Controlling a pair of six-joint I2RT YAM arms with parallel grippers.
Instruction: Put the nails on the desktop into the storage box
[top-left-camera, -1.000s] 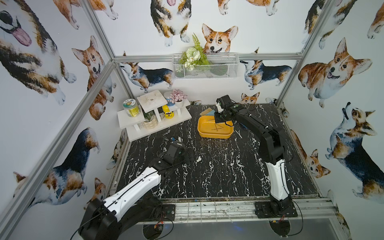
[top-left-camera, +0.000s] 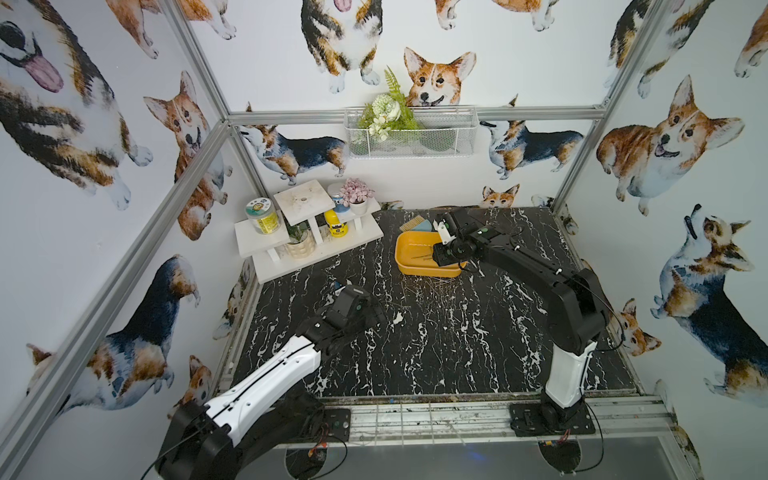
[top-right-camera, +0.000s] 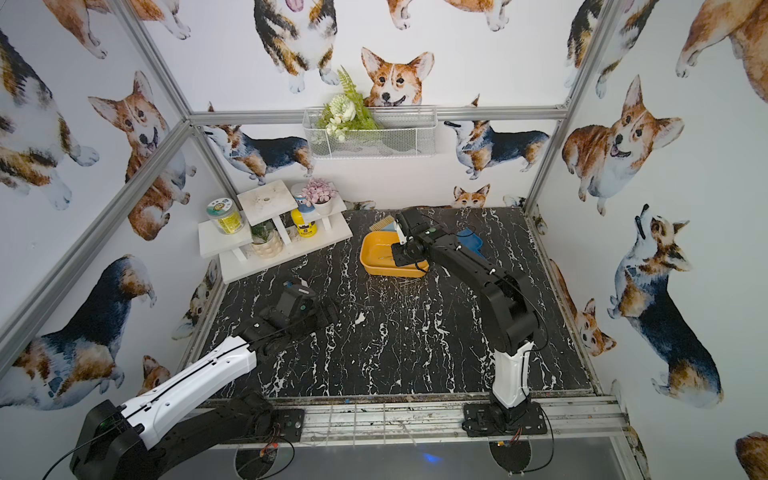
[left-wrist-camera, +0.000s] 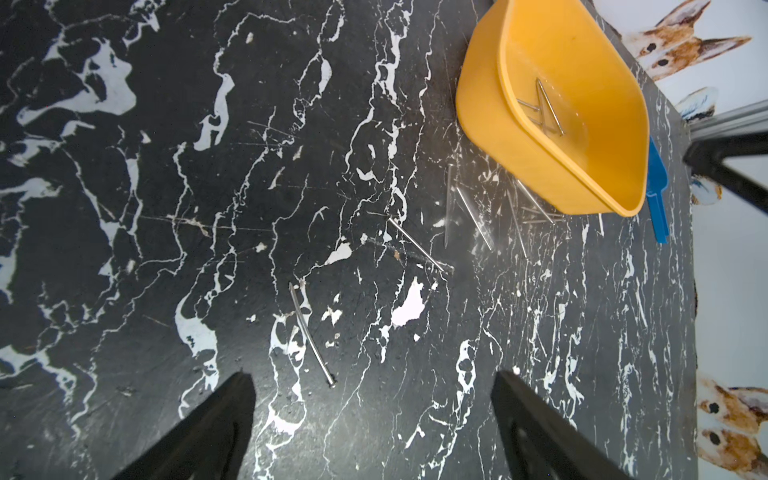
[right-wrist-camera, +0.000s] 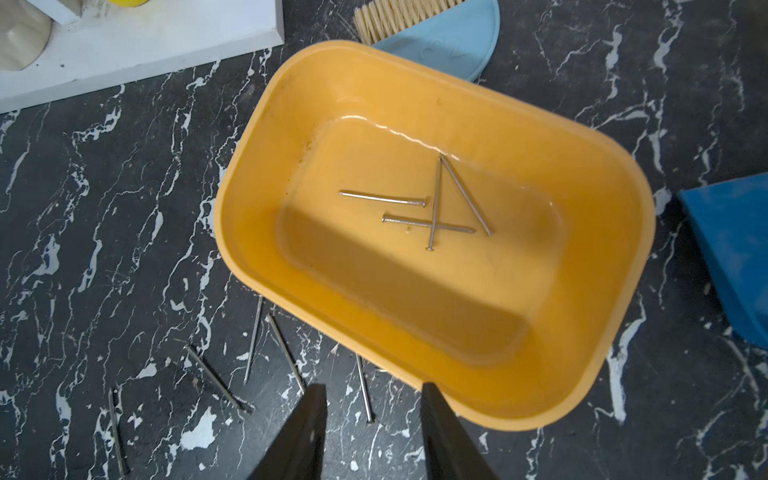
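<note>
A yellow plastic box (right-wrist-camera: 320, 164) holds several nails (right-wrist-camera: 384, 196), seen from above in the right wrist view. More loose nails (left-wrist-camera: 312, 336) lie on the black marbled desktop (left-wrist-camera: 160, 304), many along the box's near side. My right gripper is open over the box's near edge, with loose nails below it and nothing held. My left gripper stands open above the desk to the near left of the box, a nail lying ahead of its fingers.
A white shelf (top-left-camera: 264, 264) with jars and plants stands back left. A brush with a light blue back is behind the box, a blue dustpan (right-wrist-camera: 728, 248) to its right. A wire basket (top-left-camera: 412, 148) hangs on the back wall. The front desktop is fairly clear.
My right arm has shifted right at its elbow, and its gripper has moved nearer over the box. The left arm looks unchanged.
</note>
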